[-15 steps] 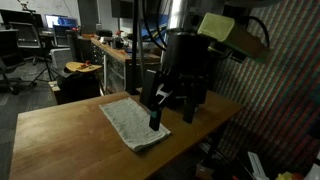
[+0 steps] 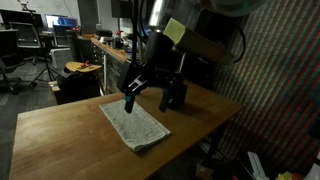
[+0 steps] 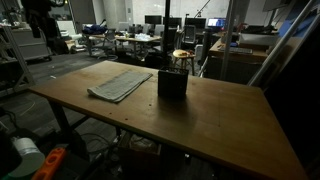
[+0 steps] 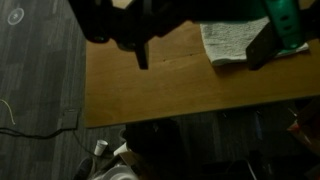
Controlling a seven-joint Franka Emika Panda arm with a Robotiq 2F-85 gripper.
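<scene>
A light grey, folded-looking cloth [image 2: 136,123] lies flat on the wooden table [image 2: 60,135]. My gripper [image 2: 148,104] hangs high up, left of the cloth in the second exterior view, with its fingers spread apart, clear of the table. In the wrist view, the gripper has a wide gap between its dark fingers and nothing held there. The cloth [image 4: 226,42] shows near the right finger, partly hidden by the gripper. From the second exterior view, the cloth [image 3: 120,85] sits on the left part of the table.
A dark box [image 3: 172,84] stands upright on the table, right of the cloth. Bare tabletop [image 3: 225,115] extends to its right. Past the table edge in the wrist view, the dark floor [image 4: 50,60] holds a cable.
The cloth has stayed put.
</scene>
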